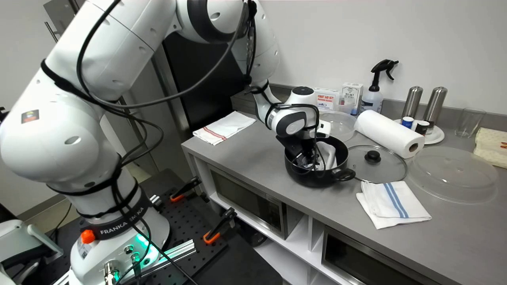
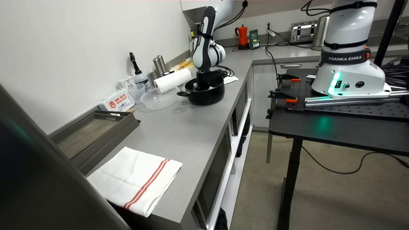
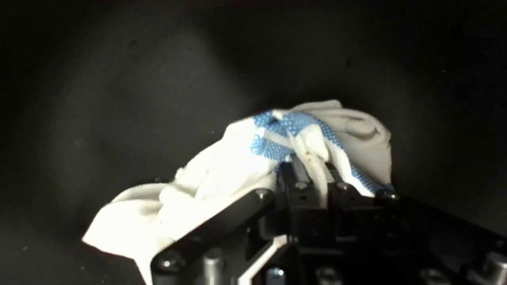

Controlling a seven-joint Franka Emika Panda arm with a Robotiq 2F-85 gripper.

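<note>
Down inside the black pot (image 1: 304, 179), my gripper is shut on a bunched white cloth with blue stripes (image 3: 228, 161). A fold of the fabric rises between the two fingers, and the rest spreads to both sides over the dark pot bottom. In exterior view 1 part of the cloth (image 1: 326, 154) shows white within the pot's rim. From the other side, in exterior view 2, the pot (image 2: 207, 97) hides most of the cloth and the fingertips.
A glass lid (image 1: 380, 166) lies right of the pot, close to its handle, with a clear plastic cover (image 1: 454, 173) beyond. A folded blue-striped towel (image 1: 394, 204) lies in front of them. Behind are a paper roll (image 1: 389, 133) and a clear bowl (image 1: 338, 124). The counter left of the pot holds a folded white towel with red stripes.
</note>
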